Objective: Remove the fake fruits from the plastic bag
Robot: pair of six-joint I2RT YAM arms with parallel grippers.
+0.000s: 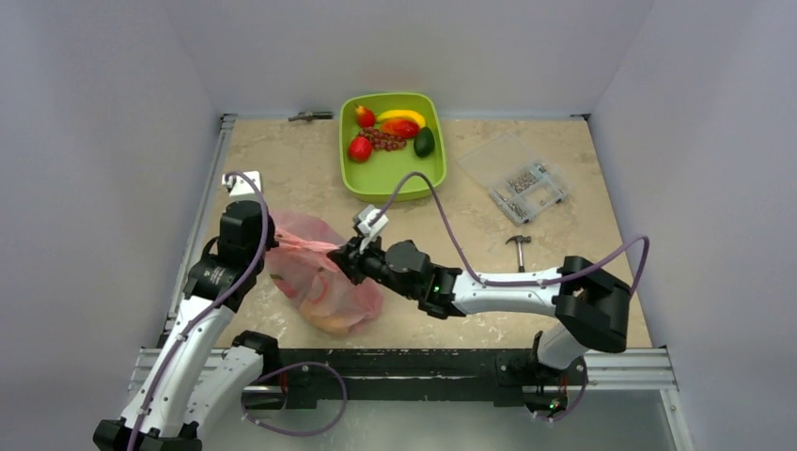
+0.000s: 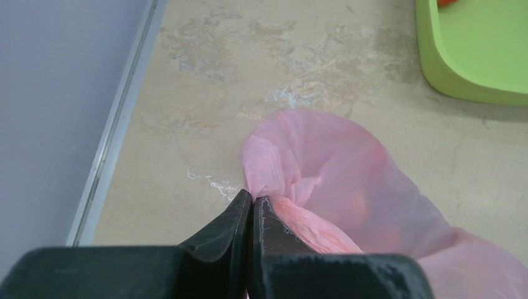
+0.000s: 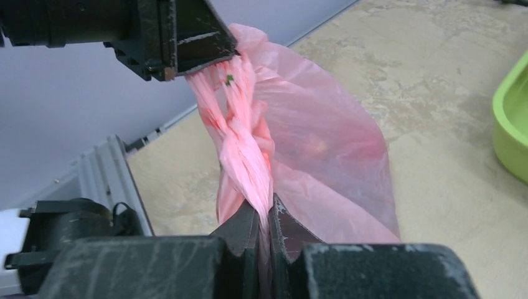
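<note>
A pink, translucent plastic bag [image 1: 324,291] lies at the left of the table with blurry fruit shapes showing through its film. My left gripper is shut on the bag's edge. Facing it, my right gripper is shut on a twisted bundle of the bag. Between the two grippers the pink plastic is stretched taut, best seen in the right wrist view. The green bin [image 1: 406,178] at the back holds red fruits, a yellow banana [image 1: 401,116], grapes [image 1: 382,140] and a dark green avocado [image 1: 424,142].
To the right lies a clear box of small metal parts [image 1: 529,192], with a hammer [image 1: 519,242] below it. A dark tool [image 1: 310,116] rests by the back edge. Table surface between bin and bag is bare.
</note>
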